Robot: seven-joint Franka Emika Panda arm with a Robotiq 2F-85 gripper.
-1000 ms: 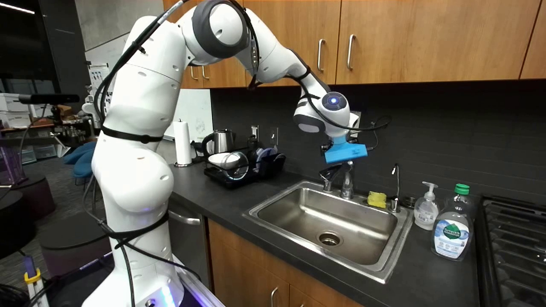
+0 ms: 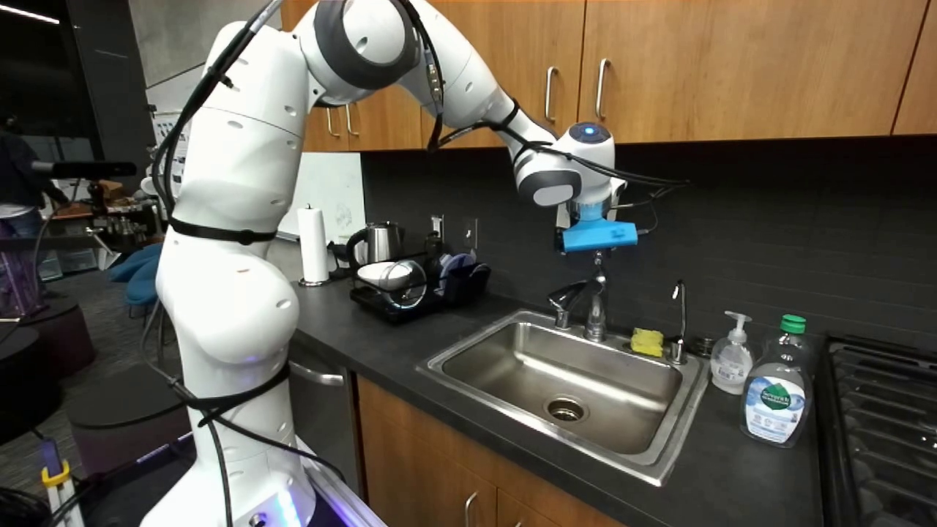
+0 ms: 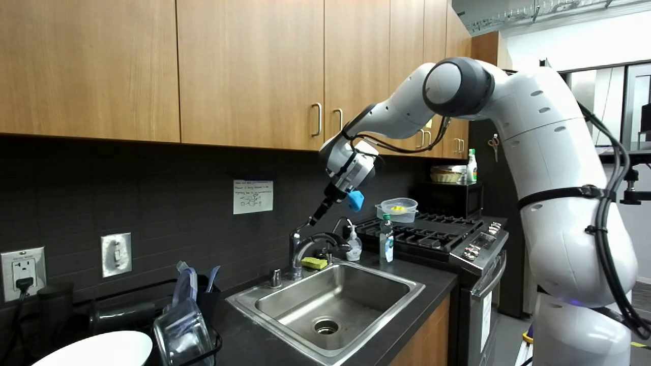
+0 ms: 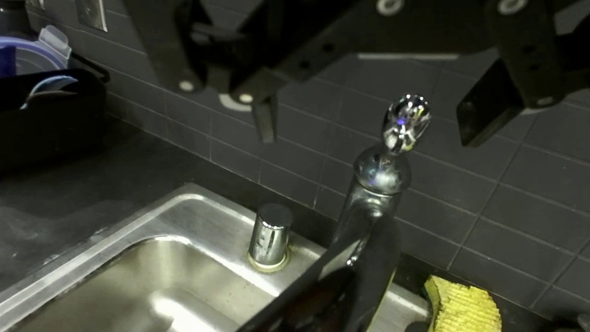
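My gripper is open, with nothing held between its dark fingers. In the wrist view, the faucet's chrome handle (image 4: 406, 122) rises into the gap between them; whether it is touched cannot be told. The chrome faucet (image 3: 299, 250) stands at the back rim of the steel sink (image 2: 527, 420). From the side, my gripper (image 3: 318, 211) hangs tilted just above the faucet's top. A blue part (image 2: 599, 234) on the hand hides most of the fingers in exterior view 1.
A yellow sponge (image 2: 647, 342) sits on the sink's back ledge. Right of the sink stand a soap pump (image 2: 730, 360) and a dish soap bottle (image 2: 778, 386), then the stove (image 2: 883, 421). A dish rack (image 2: 422, 285) is at the left. Cabinets (image 2: 747, 70) hang overhead.
In exterior view 1, the hand has risen and shifted slightly right, toward the back wall, and its wrist has turned. The faucet, sponge and bottles stay where they were.
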